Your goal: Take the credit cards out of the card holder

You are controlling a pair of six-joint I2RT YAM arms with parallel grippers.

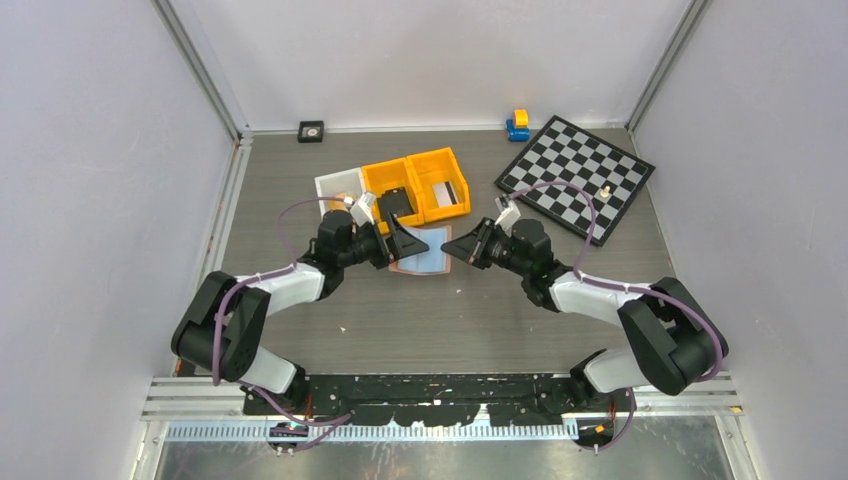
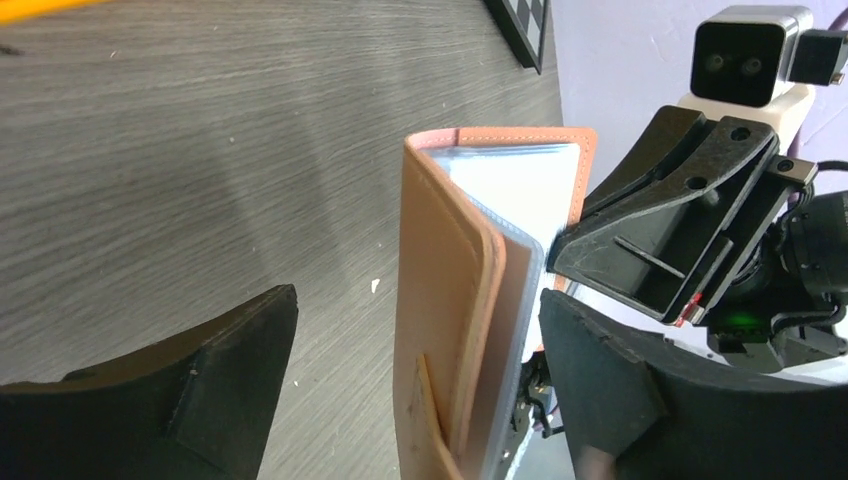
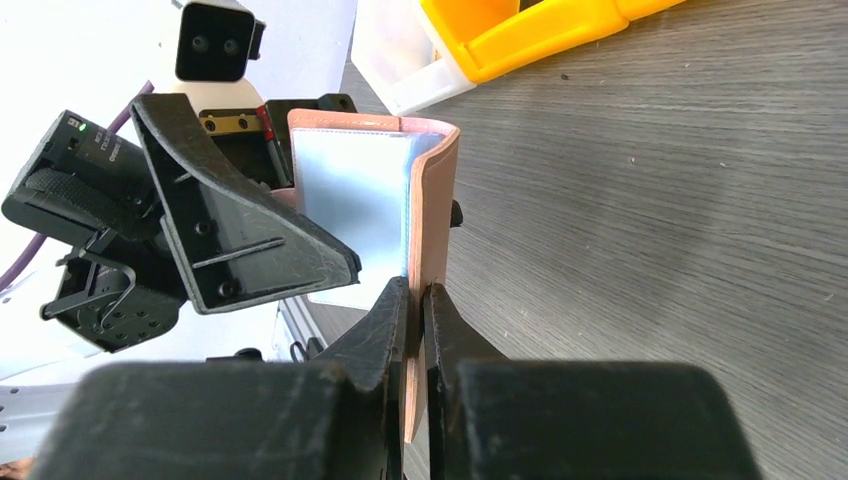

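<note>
The card holder (image 1: 428, 250), pinkish-tan outside and pale blue inside, is spread open between my two grippers above the table. On its right edge my right gripper is shut, the tan cover (image 3: 434, 200) pinched between its fingers. My left gripper stands open around the other side; in the left wrist view the holder's folded tan edge (image 2: 440, 260) lies between its fingers, close to the right-hand one and well apart from the left-hand one. Pale blue lining (image 3: 355, 195) shows inside. I cannot tell any card apart within it.
Behind the holder stand two yellow bins (image 1: 437, 151); a dark item (image 1: 396, 202) lies in the left one, flat light and dark pieces (image 1: 445, 193) in the right. A white bin (image 1: 325, 186) adjoins them. A chessboard (image 1: 577, 178) lies back right. The table's front is clear.
</note>
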